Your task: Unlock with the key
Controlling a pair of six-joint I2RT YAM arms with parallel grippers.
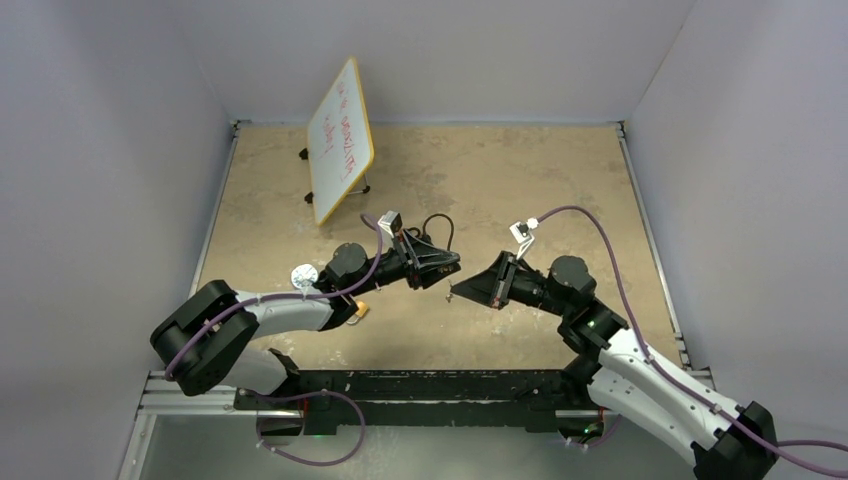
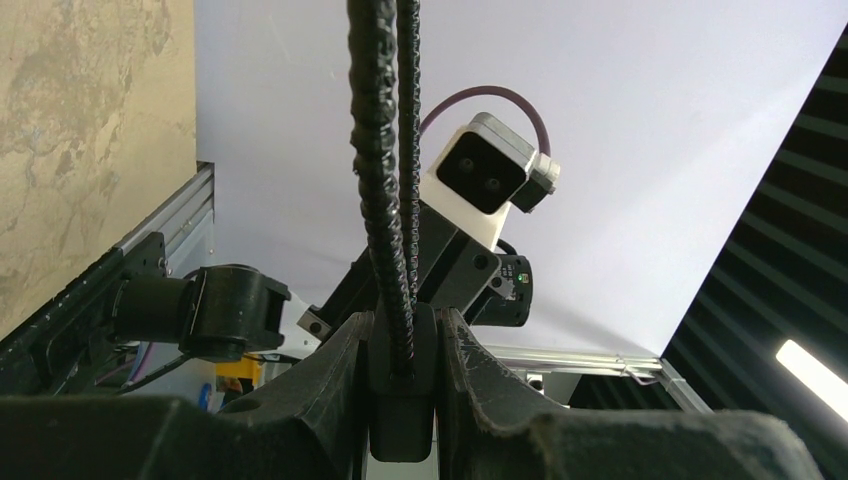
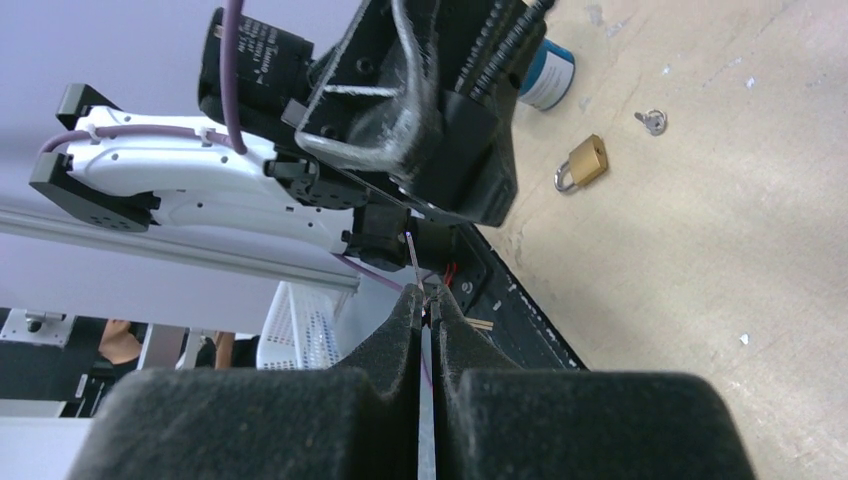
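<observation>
A cable lock with a black body [image 2: 402, 425] and a dark spiral cable [image 2: 375, 150] is clamped in my left gripper [image 1: 456, 264], which is shut on it. The cable loop [image 1: 441, 217] sticks out behind that gripper in the top view. Facing it from the right, my right gripper [image 1: 455, 291] is shut, with a thin silver key [image 1: 449, 295] jutting from its tips. In the right wrist view the key [image 3: 415, 262] shows edge-on, below the left gripper and apart from it. The keyhole cannot be made out.
A brass padlock [image 3: 588, 160] and a small keyring with keys [image 3: 652, 121] lie on the table, near a blue-and-white can [image 3: 549, 78]. A whiteboard [image 1: 340, 145] stands at the back left. The table's right and back are otherwise clear.
</observation>
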